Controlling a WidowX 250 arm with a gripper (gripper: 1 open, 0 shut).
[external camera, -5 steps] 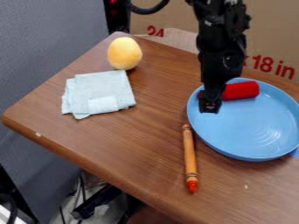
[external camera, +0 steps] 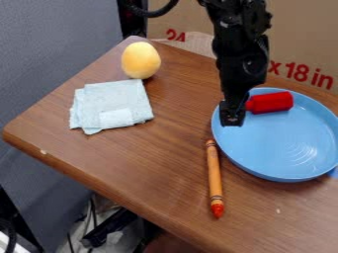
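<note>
My black gripper hangs at the upper left rim of a blue plate, its fingers low beside a red cylindrical object that lies on the plate. The dark fingers overlap, so I cannot tell whether they are open or shut. An orange crayon with a red tip lies on the wooden table to the left of the plate.
A folded pale cloth lies on the left of the table, with a yellow egg-shaped object behind it. A cardboard sheet stands at the back. The table's front left is clear.
My gripper has shifted slightly left and up since a second ago. The objects on the table look unmoved.
</note>
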